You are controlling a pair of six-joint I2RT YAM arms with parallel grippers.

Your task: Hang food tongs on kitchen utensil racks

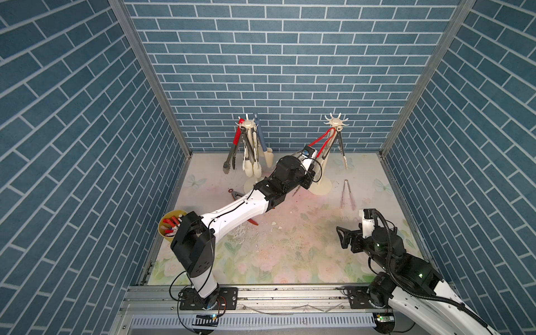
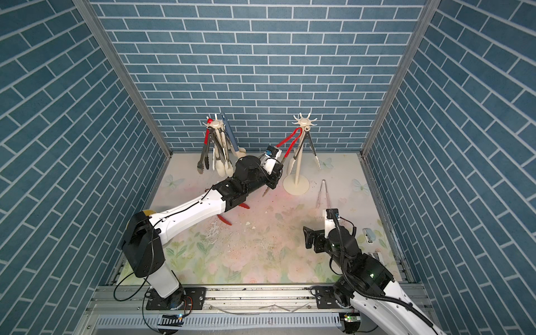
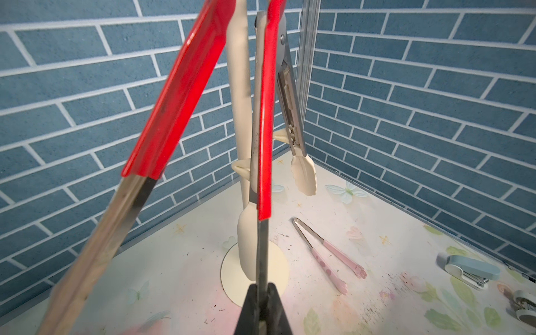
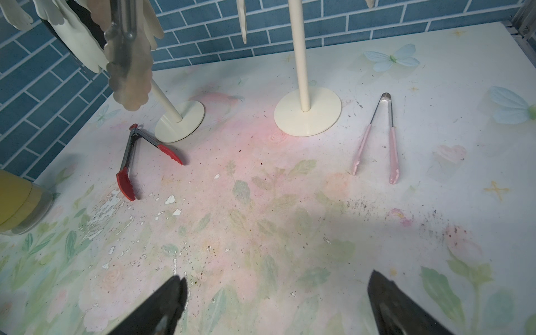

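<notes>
Red-handled tongs (image 1: 326,142) are raised at the right rack (image 2: 304,121), their bend near its hooks; whether they rest on a hook I cannot tell. My left gripper is shut on one metal leg of them, seen in the left wrist view; the other leg spreads left. Other tongs hang on both racks. Pink tongs (image 4: 393,150) and black-and-red tongs (image 4: 126,178) lie on the table (image 4: 262,223). My right gripper stands open above the near right of the table, with nothing between its fingers.
The left rack's base (image 4: 179,131) stands beside the black-and-red tongs. A yellow container (image 1: 174,215) is at the left edge, and staplers (image 3: 471,269) lie at the right. The front middle of the table is clear.
</notes>
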